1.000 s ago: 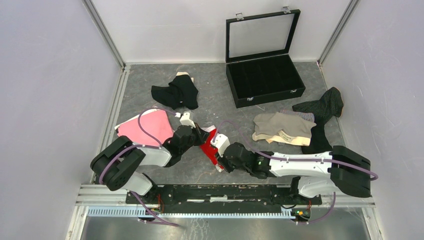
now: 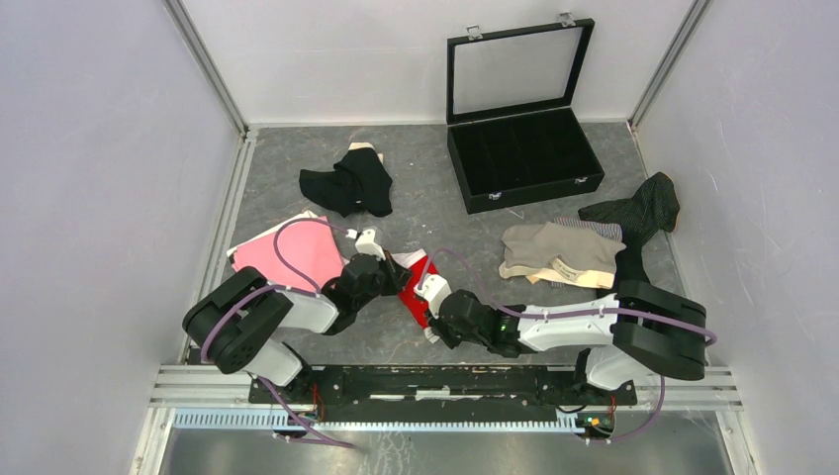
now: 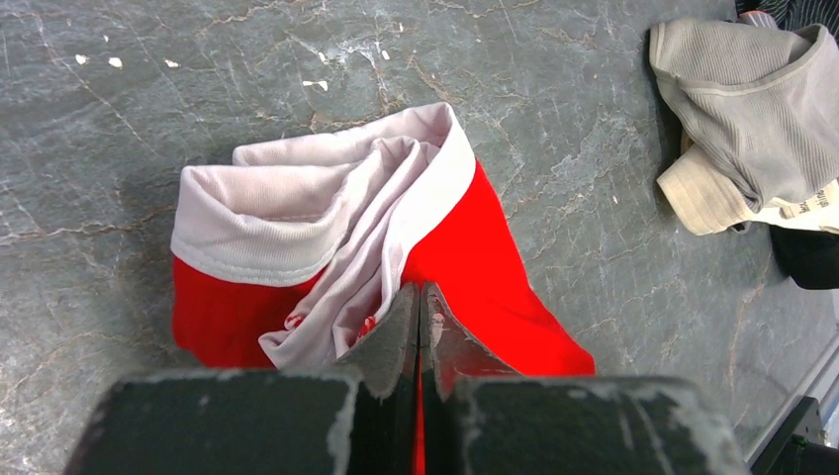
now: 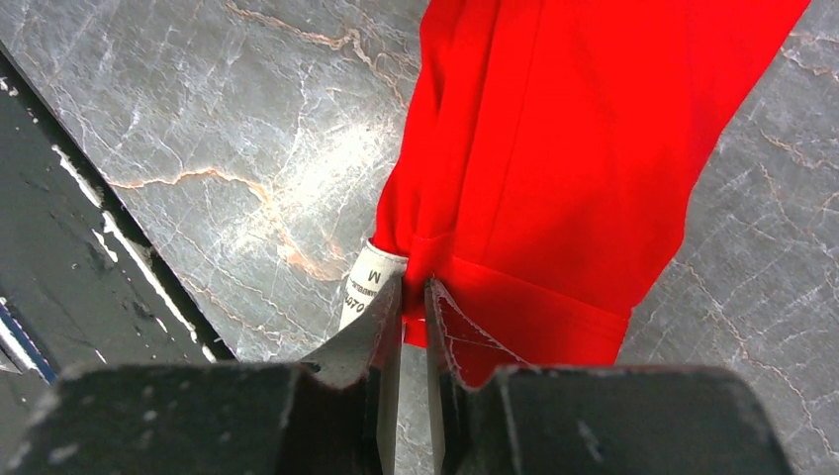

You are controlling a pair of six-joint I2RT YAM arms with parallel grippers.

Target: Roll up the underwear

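Note:
The red underwear point(image 2: 415, 294) lies lengthwise on the table between my two grippers, its white waistband point(image 3: 445, 178) at the far end, folded and bunched. My left gripper is shut, tips down at the red cloth just below the waistband; whether any fabric is pinched there cannot be seen. At the near end my right gripper stands slightly open, a narrow gap between its fingers. A folded red edge and the white size label point(image 4: 367, 281) are right at those fingertips, the red cloth showing in the gap.
A black compartment box point(image 2: 524, 163) stands open at the back. Pink cloth point(image 2: 292, 252) lies left, black clothing point(image 2: 348, 183) back left, and grey-beige underwear point(image 2: 560, 252) with dark pieces to the right. The black table edge point(image 4: 89, 218) is close to my right gripper.
My right gripper has shifted slightly toward the near edge and its elbow has swung left. The left arm has barely moved, and the surrounding clothes lie as before.

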